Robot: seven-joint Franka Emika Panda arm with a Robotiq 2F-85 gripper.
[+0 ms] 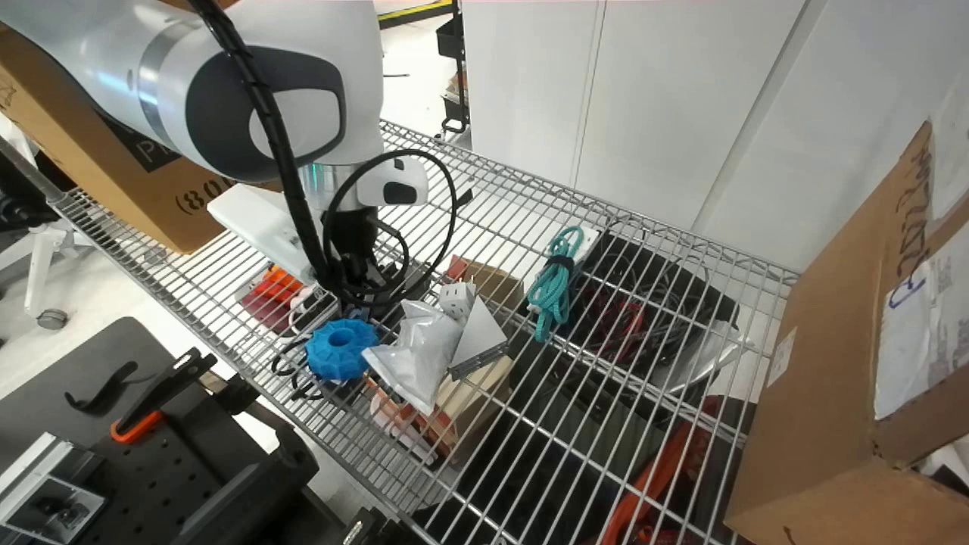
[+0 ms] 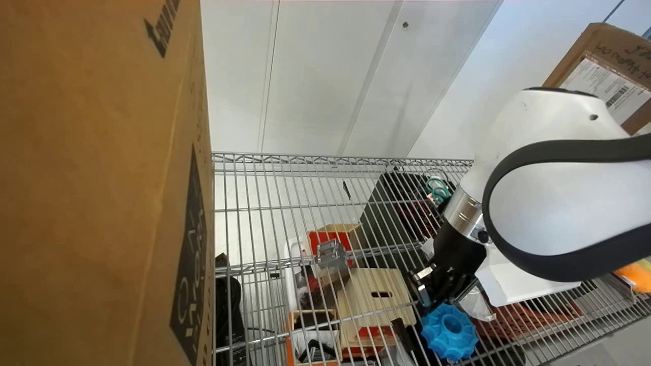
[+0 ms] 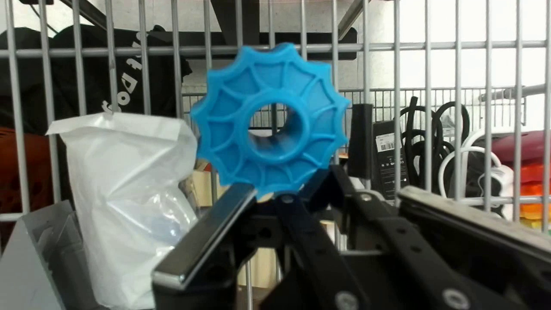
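Note:
A blue scalloped wheel with a round hole [image 1: 341,350] is at the front part of the wire shelf. My gripper [image 1: 359,310] points down just behind it. In the wrist view the wheel [image 3: 277,175] faces the camera, and its lower edge meets the tips of my gripper. The fingers are shut on that edge; the exact contact is partly hidden by the dark fingers. From the other side, the gripper [image 2: 434,294] touches the top of the wheel [image 2: 450,332].
Close beside the wheel lie a white plastic bag [image 1: 419,350], a white cube adapter [image 1: 456,299] and a grey-white wedge [image 1: 478,337]. A teal cord bundle [image 1: 556,283] rests farther right. Cardboard boxes [image 1: 817,363] [image 2: 97,183] stand at both ends; the shelf's middle right is bare.

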